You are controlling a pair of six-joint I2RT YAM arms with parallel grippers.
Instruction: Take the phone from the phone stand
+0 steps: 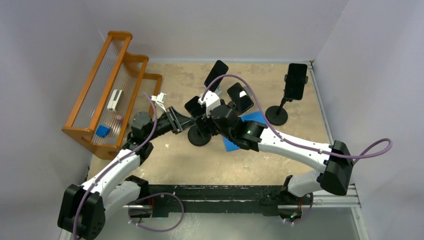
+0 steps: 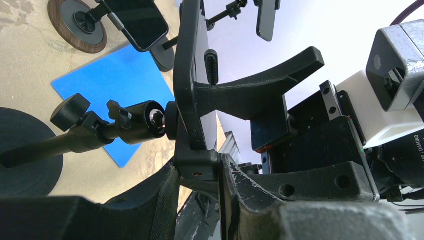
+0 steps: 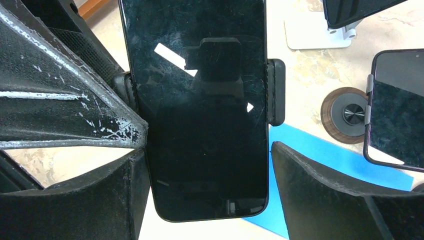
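A black phone [image 1: 195,105] [image 3: 201,150] sits in the holder of a round-based stand [image 1: 199,138] at the centre, its clamp [image 3: 276,92] on the phone's side. My left gripper [image 1: 189,121] is at the holder's lower end, its fingers around a black corner piece in the left wrist view; whether it grips firmly is unclear. My right gripper [image 1: 204,120] is over the phone, one finger on each side of its lower part in the right wrist view; whether they press on it is unclear.
Other phones on stands stand at back centre [image 1: 216,74], centre right [image 1: 240,97] and far right [image 1: 295,80]. A blue mat [image 1: 230,144] lies beneath. A wooden rack [image 1: 75,131] is at left. The front table area is clear.
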